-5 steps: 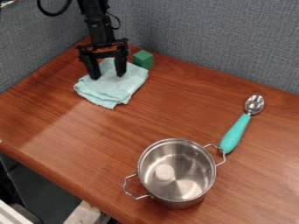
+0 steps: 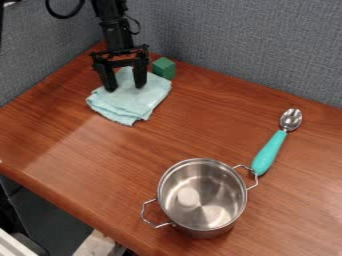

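My black gripper (image 2: 120,70) is low over a folded pale-blue cloth (image 2: 134,103) at the back left of the wooden table, its fingers reaching down at the cloth. Whether they are open or shut on any fabric is hard to tell. A green block (image 2: 164,68) sits just to the right of the gripper, behind the cloth.
A steel pot (image 2: 202,198) with two handles stands at the front centre. A spoon with a turquoise handle (image 2: 270,151) lies at the right. The middle and left front of the table (image 2: 80,160) are clear. Grey padded walls bound the back.
The gripper and cloth have shifted very slightly to the right since a second ago. The other objects are unchanged.
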